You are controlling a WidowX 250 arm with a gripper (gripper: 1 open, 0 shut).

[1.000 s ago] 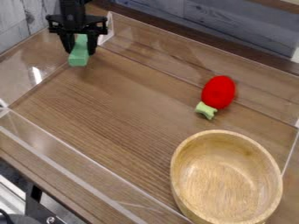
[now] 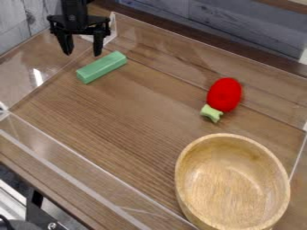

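A black gripper [image 2: 81, 43] hangs at the top left with its fingers apart and nothing between them. A green block [image 2: 100, 67] lies on the brown surface just below it and a little to the right, apart from it. A red object [image 2: 224, 94] with a small light-green piece [image 2: 211, 114] at its lower end lies on the right side.
A large tan bowl [image 2: 231, 182] stands at the lower right. The middle and lower left of the surface [image 2: 120, 144] are clear. A pale wall [image 2: 240, 22] borders the back.
The green block was upright at the gripper a second ago, and now lies slightly farther right. The gripper has opened and let go of the block.
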